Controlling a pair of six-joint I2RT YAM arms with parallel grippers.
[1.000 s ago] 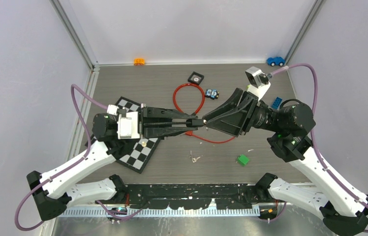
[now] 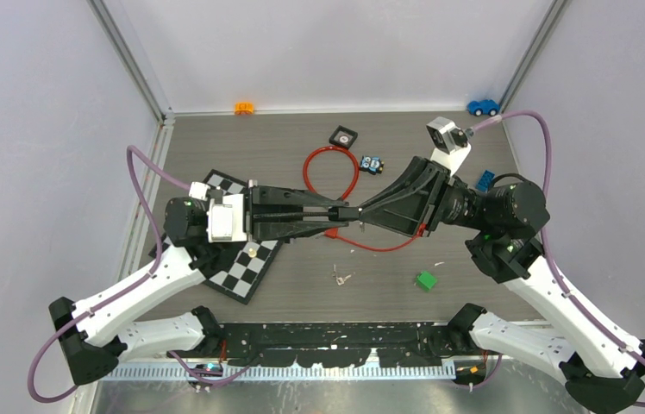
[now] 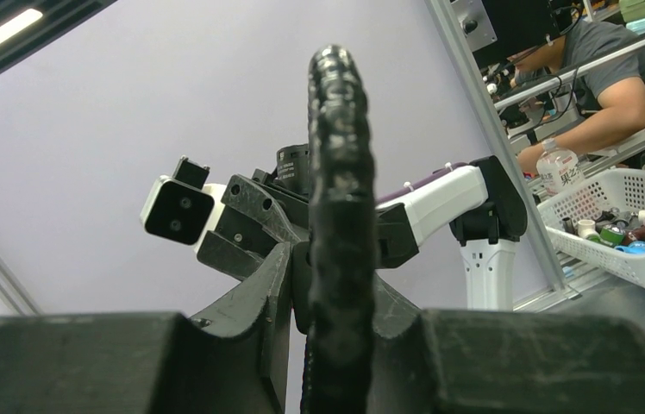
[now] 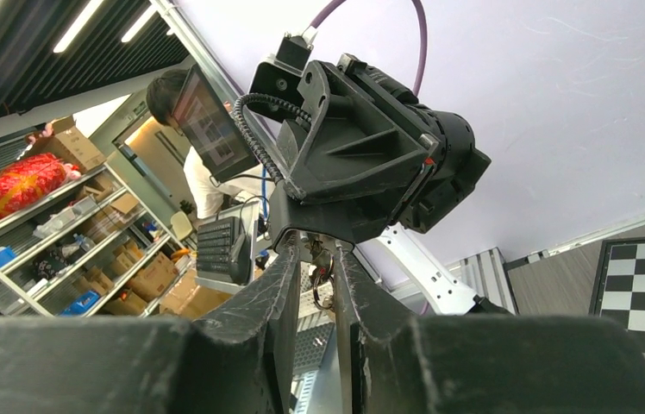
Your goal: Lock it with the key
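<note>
Above the middle of the table, my left gripper (image 2: pixel 345 213) is shut on a black lock (image 2: pixel 350 213). In the left wrist view, its black ribbed cable (image 3: pixel 341 216) rises in front of the camera; in the right wrist view the cable arches beside my left fingers. My right gripper (image 2: pixel 363 214) meets the lock from the right, fingertips close to its face. Between its slightly parted fingers, the right wrist view shows a small brass-coloured key (image 4: pixel 316 250) at the lock and a key ring (image 4: pixel 322 291). Whether these fingers pinch the key cannot be made out.
On the table below lie a red cable (image 2: pixel 356 177), loose keys (image 2: pixel 341 279), a green block (image 2: pixel 425 280), a black square item (image 2: pixel 343 137) and a checkerboard (image 2: pixel 241 278). A blue toy car (image 2: pixel 484 108) stands at the back right. The front middle is mostly bare.
My right gripper has shifted slightly; in the top view, a bright spot between its fingertips at the lock no longer shows. The left arm and the lock look nearly still.
</note>
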